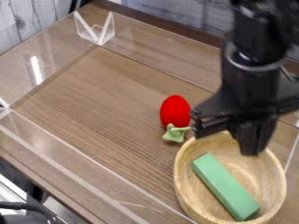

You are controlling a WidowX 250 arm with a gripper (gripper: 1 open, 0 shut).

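Note:
My dark gripper (pixel 228 114) hangs at the right, above a round wooden bowl (pixel 187 179). It looks shut, and I see nothing held in it. A green block (pixel 225 185) lies in the bowl, below the fingertips. A red object (pixel 176 112) with a green part (pixel 177 133) lies on the table, left of the gripper.
The wooden table (pixel 82 122) is clear across the middle left. A clear plastic item (pixel 93 28) stands near the back left. Dark shapes lie at the lower left corner.

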